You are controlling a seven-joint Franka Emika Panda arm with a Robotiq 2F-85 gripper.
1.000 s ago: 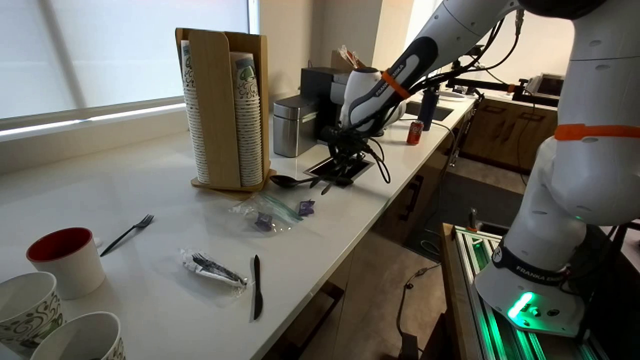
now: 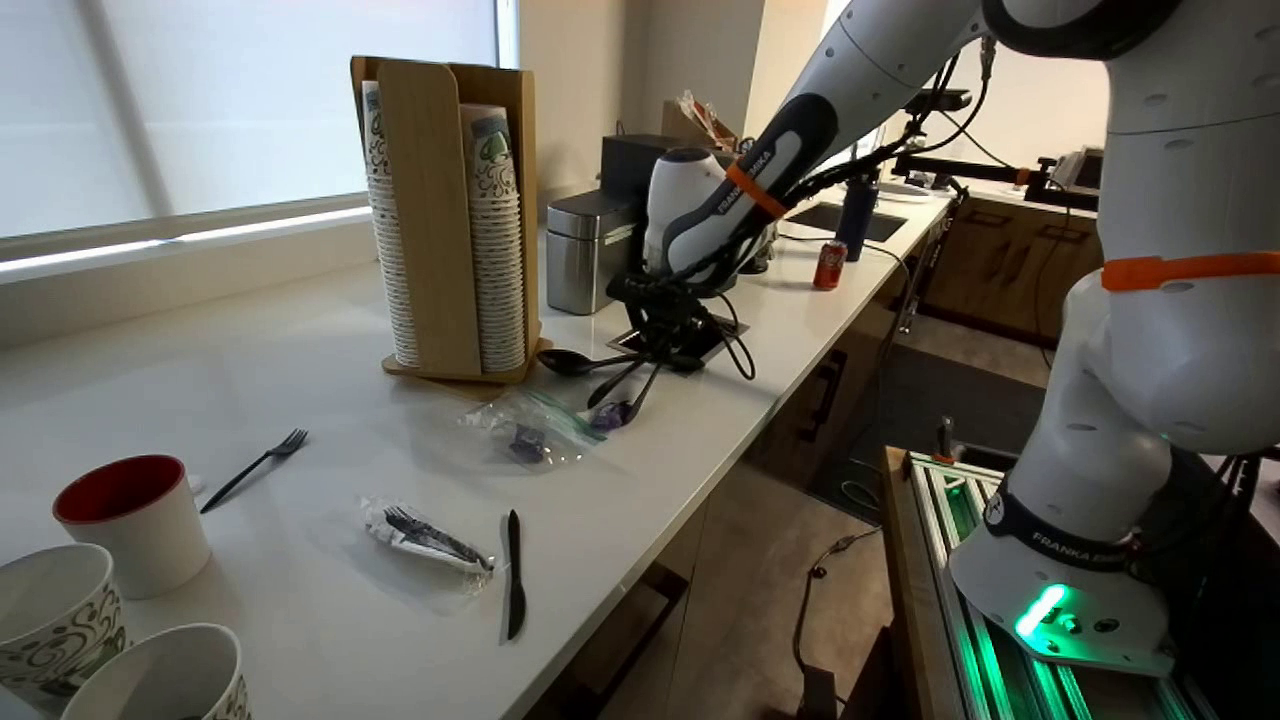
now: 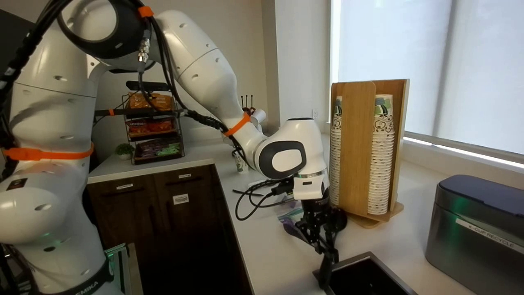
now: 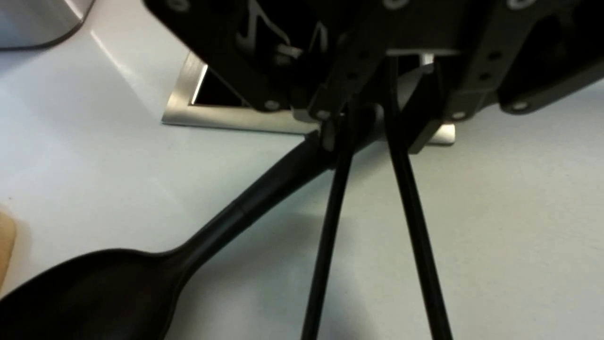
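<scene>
My gripper is shut on a black two-armed utensil that looks like tongs (image 4: 419,238); its two thin arms spread downward in the wrist view. In exterior view 1, the far ends of the tongs (image 2: 614,386) reach toward the near side, one over a small purple packet (image 2: 609,415). Beneath the gripper lies a big black spoon (image 4: 113,289) on the counter, its handle running up toward the metal-framed opening (image 4: 238,118) and partly hidden by the fingers. Whether the fingers touch that handle I cannot tell.
A clear zip bag (image 2: 522,434) with a dark packet inside lies beside the tongs' ends. The wooden cup rack (image 2: 422,228) and a steel bin (image 2: 584,258) stand close behind. Fork, wrapped cutlery, knife (image 2: 516,576) and several cups are farther left. The counter's front edge is near.
The arm has moved left and nearer in exterior view 1, carrying the tongs from beside the opening to above the purple packet. The spoon has barely moved.
</scene>
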